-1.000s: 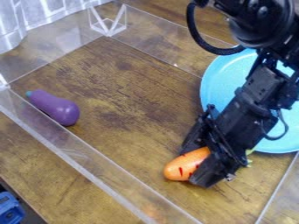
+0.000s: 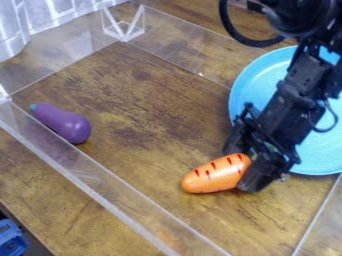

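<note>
An orange toy carrot with red stripes lies on the wooden floor at the lower middle of the camera view. My black gripper reaches down from the upper right, its tip over the carrot's right end. Whether the fingers are closed on it is hidden by the gripper's own parts.
A blue plate sits at the right, partly behind the arm. A purple toy eggplant lies at the left. Clear low walls border the floor, which is free in the middle.
My gripper has risen slightly, uncovering more of the carrot. The carrot has shifted a little leftward and up in the picture and lies more level.
</note>
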